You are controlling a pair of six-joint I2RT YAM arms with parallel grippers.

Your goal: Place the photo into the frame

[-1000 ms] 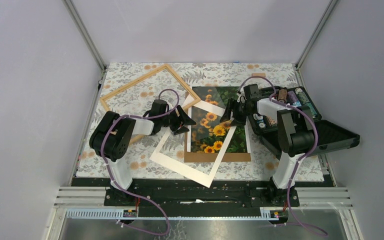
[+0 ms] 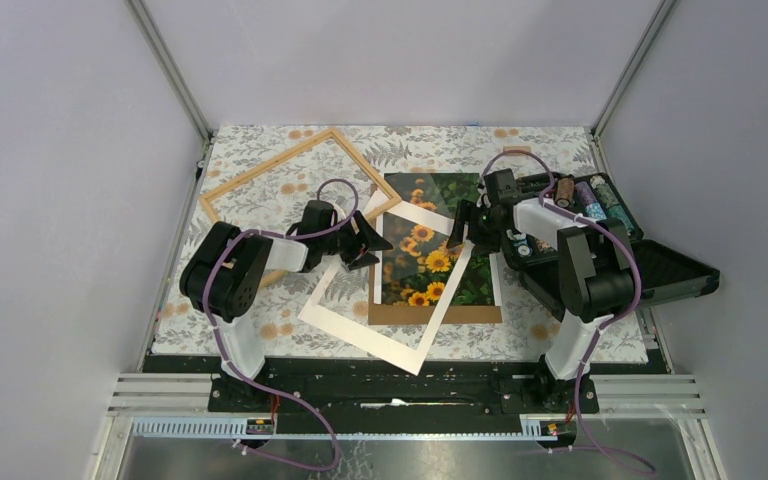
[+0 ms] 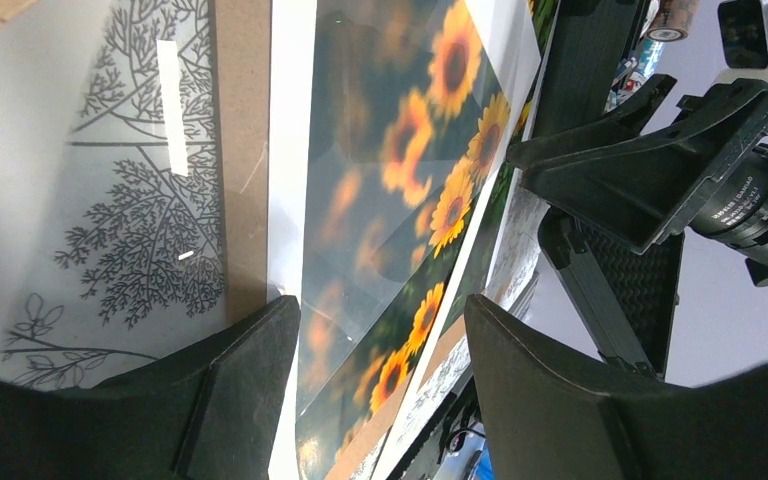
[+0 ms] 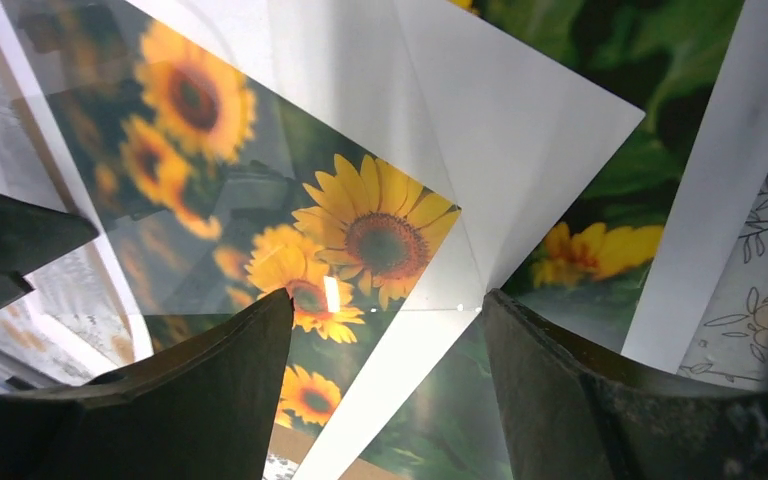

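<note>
The sunflower photo (image 2: 430, 270) lies on a brown backing board (image 2: 435, 315) at the table's middle. Across it rests a white mat (image 2: 360, 336), turned at an angle, with glossy clear sheeting over part of the photo. A light wooden frame (image 2: 270, 163) lies tilted at the back left. My left gripper stands open low over the photo's left border. My right gripper is open too, above the mat's upper right corner (image 4: 580, 125); one fingertip (image 4: 500, 305) comes right up to the mat's strip. Contact there is hard to tell.
At the right, an open black case (image 2: 660, 275) holds several patterned rolls (image 2: 588, 200). A small wooden block (image 2: 517, 150) lies at the back edge. Patterned cloth (image 2: 185, 330) is bare at the front left.
The right gripper has shifted slightly to the right over the mat's corner, and its fingers have spread apart. The left arm, mat, photo and frame look unmoved.
</note>
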